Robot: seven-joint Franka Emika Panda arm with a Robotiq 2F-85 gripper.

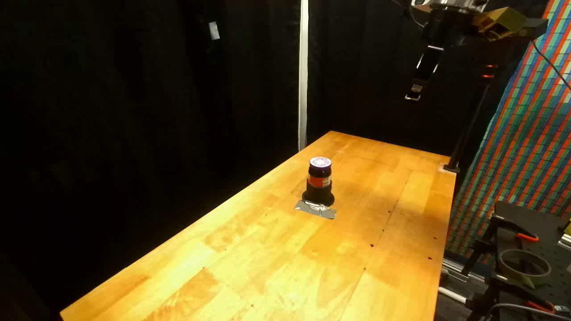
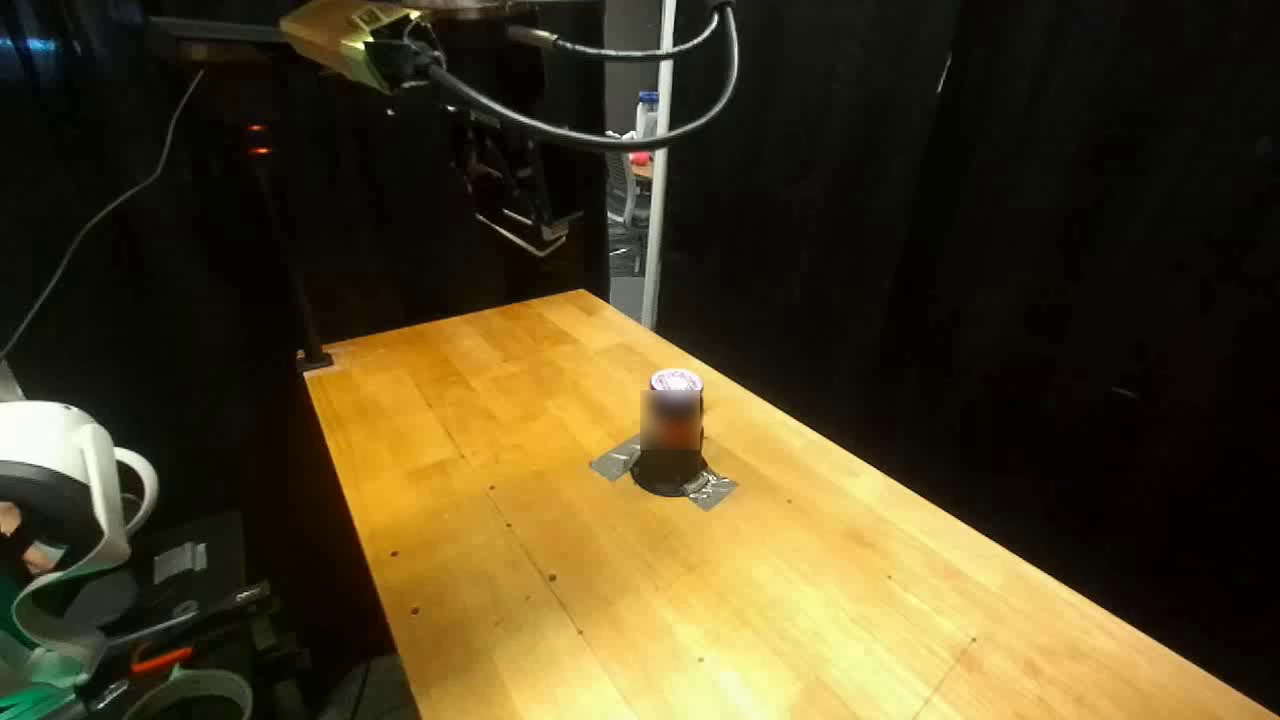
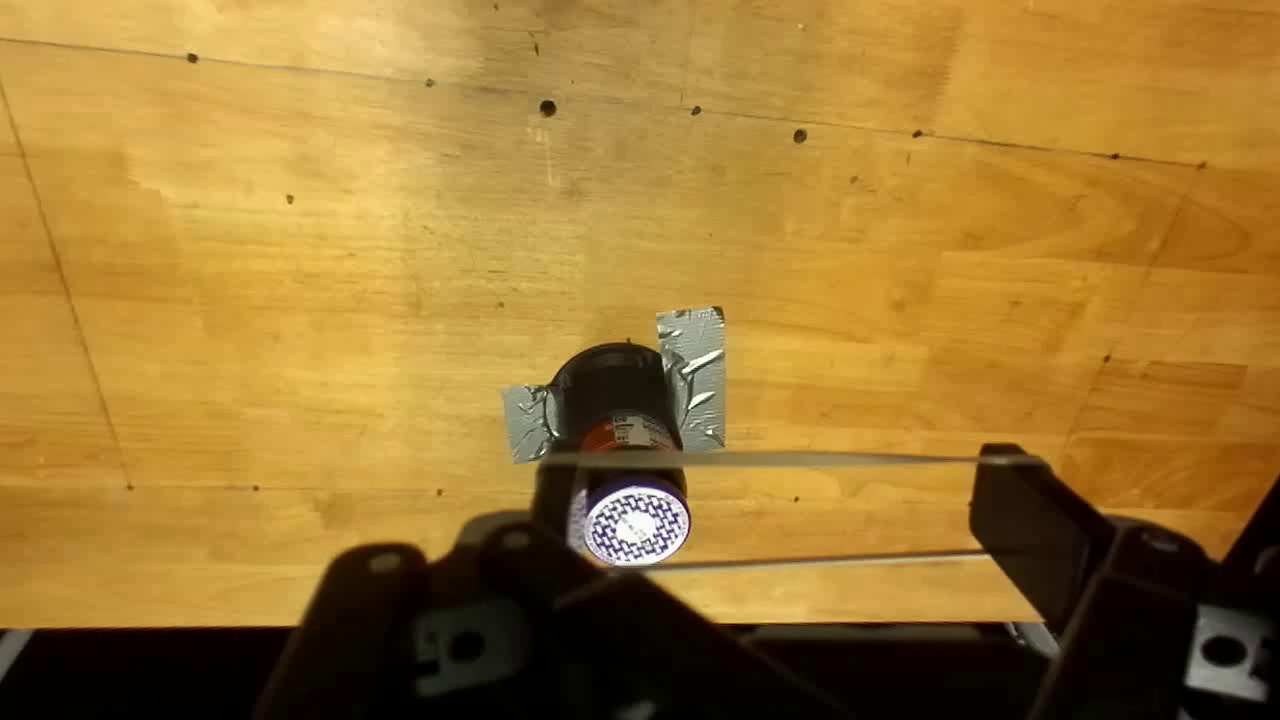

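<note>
A dark jar with a patterned white-and-purple lid and a red label stands upright in a black holder, fixed to the wooden table by grey tape. The jar's body is blurred in the second exterior view, though its lid shows clearly. High above the table's far end hangs my gripper, well apart from the jar. Looking down in the wrist view, its two dark fingers stand wide open, the right finger far from the left. The jar lid appears close to the left finger but lies far below.
Bare wood surrounds the holder on all sides. A thin dark post rises at the table's far corner. Beside the table, a black side stand carries clamps and a tape roll. A cable loops from the arm.
</note>
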